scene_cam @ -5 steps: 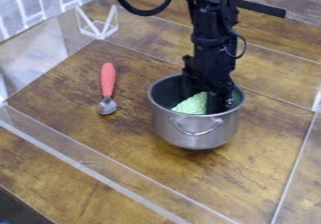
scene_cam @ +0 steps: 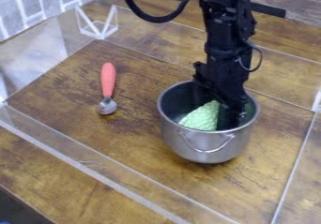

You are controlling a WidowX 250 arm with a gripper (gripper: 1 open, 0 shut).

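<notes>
A steel pot (scene_cam: 201,143) with a wire handle stands on the wooden table (scene_cam: 88,153), right of centre. Inside it lies a pale green textured item (scene_cam: 198,119). My black gripper (scene_cam: 226,115) reaches down from the top into the pot's right half, beside the green item. Its fingertips are dark against the pot's interior, so whether they are shut on anything is hidden.
A scoop with a red handle (scene_cam: 108,78) lies to the left of the pot. A white wire stand (scene_cam: 98,22) is at the upper left, by the clear plastic edging. The wood at the front left and right is clear.
The pot has shifted slightly toward the front and right, and my arm and gripper have moved down with it.
</notes>
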